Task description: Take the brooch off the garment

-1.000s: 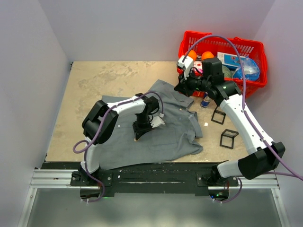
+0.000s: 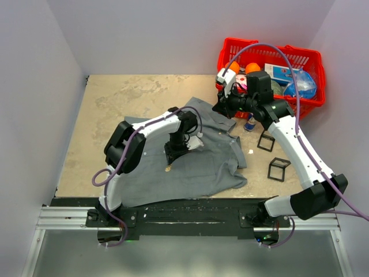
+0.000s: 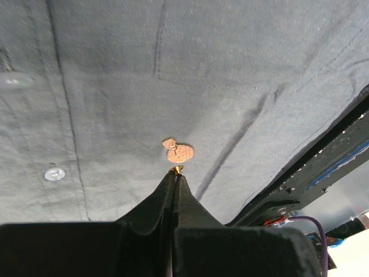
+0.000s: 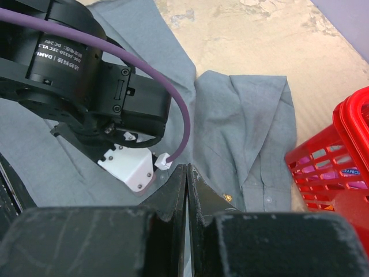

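The grey garment lies spread on the table. In the left wrist view a copper-coloured brooch, oval with a small bow-like end, lies against the cloth. Right beside its near edge, a small gold piece shows at the tips of my left gripper, which is shut on it; whether this piece joins the brooch I cannot tell. My right gripper is shut above the upper right of the garment, with nothing visible between its fingers. Another small gold item lies on the cloth beyond it.
A red basket with oranges and packages stands at the back right. Two dark frames and a small can are on the table's right side. Bare table shows at the left. A clear button sits on the garment.
My left gripper has shifted slightly to the right, and the gold spot by its tips has moved a little up and right with it. The right arm has stayed nearly still.
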